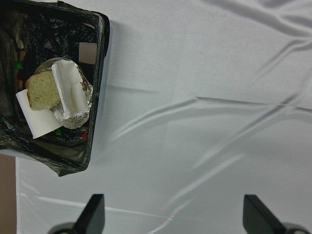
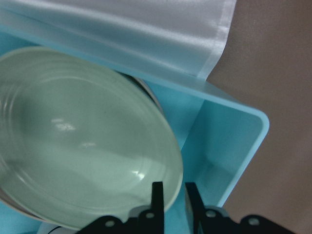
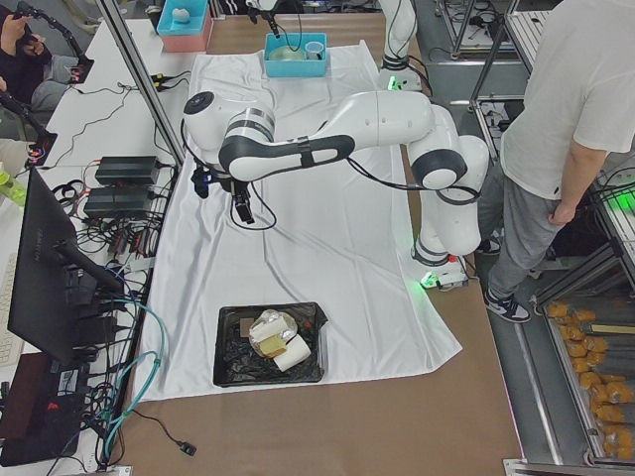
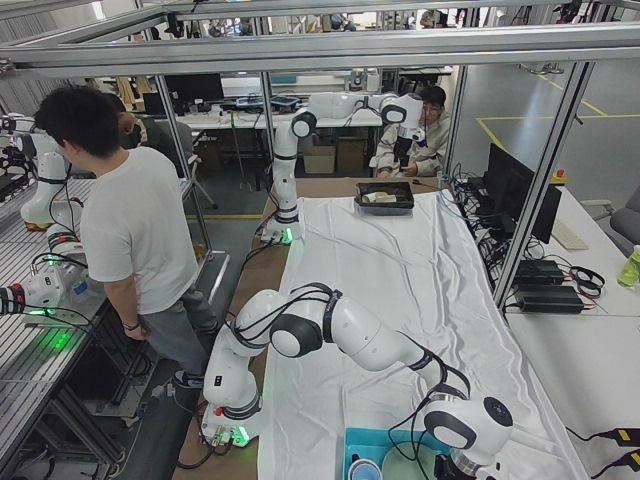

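Note:
My left gripper stands open with nothing between its fingers, raised over the white cloth (image 1: pixel 204 73). Beside it, in the left wrist view, a black-lined tray (image 1: pixel 100 63) holds crumpled foil (image 1: pixel 75 117), a bread slice (image 1: pixel 41 90) and white paper (image 1: pixel 34 119). My right gripper is over the blue bin (image 2: pixel 239 109), its fingertips slightly apart at the edge of a pale green plate (image 2: pixel 78 136); nothing shows held between them. In the left camera view the bin (image 3: pixel 293 67) stands at the cloth's far end, with a cup (image 3: pixel 314 48) in it.
A monitor (image 3: pixel 55 278), power boxes (image 3: pixel 119 203) and cables line one side, with an upright metal post beside the cloth. A person (image 3: pixel 556 119) stands along the other side. The middle of the cloth is clear.

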